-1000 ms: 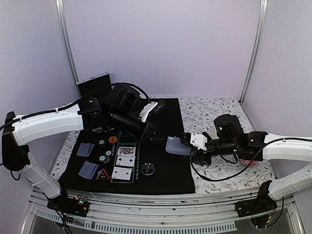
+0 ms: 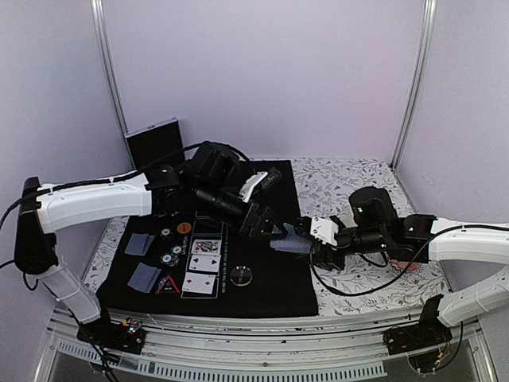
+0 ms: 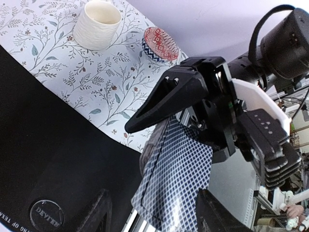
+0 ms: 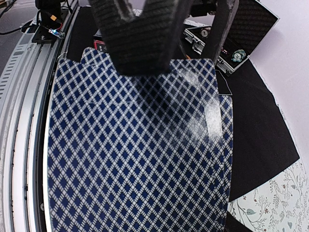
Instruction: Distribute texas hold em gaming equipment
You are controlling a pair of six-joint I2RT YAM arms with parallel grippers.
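A stack of blue-checked playing cards (image 2: 291, 239) is held up above the right part of the black mat (image 2: 274, 294). My right gripper (image 2: 308, 241) is shut on its right end; in the left wrist view, one dark right finger (image 3: 166, 99) lies across the cards. From the other side comes my left gripper, its fingers apart with the near end of the stack between them and gaps showing beside it. In the right wrist view the checked back (image 4: 140, 145) fills the middle, and a dark left finger (image 4: 142, 53) overlaps its far edge.
Face-up cards (image 2: 204, 264), two piles of blue-backed cards (image 2: 145, 277), chips (image 2: 171, 259) and a clear round dealer disc (image 2: 240, 275) lie on the mat. An open case (image 2: 155, 145) stands at the back left. A white cup (image 3: 98, 25) and red patterned dish (image 3: 161, 44) sit on floral cloth.
My left gripper has moved right and slightly down, reaching the left end of the card stack. The right arm and the cards it holds look still.
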